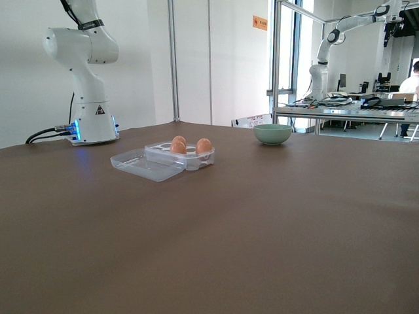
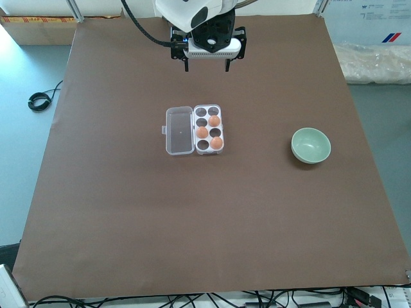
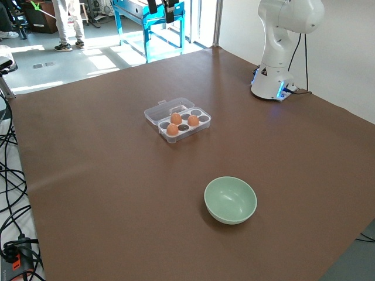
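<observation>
An open clear egg carton (image 2: 209,128) lies on the brown table (image 2: 212,218), its lid (image 2: 180,131) folded out to the side, with three brown eggs among empty wells. The eggs (image 3: 193,120) also show in the right view. A pale green bowl (image 2: 311,145) stands apart to the carton's right in the left view. My gripper (image 2: 207,65) hangs at the far edge of the table, above and behind the carton, its two black fingers wide apart with nothing between them. In the right view it is cut off at the top.
The white arm base (image 3: 270,79) stands on the table's edge. Cables (image 3: 12,193) run outside one table edge. The table is otherwise clear around the carton and bowl. Another robot bench and people appear in the background.
</observation>
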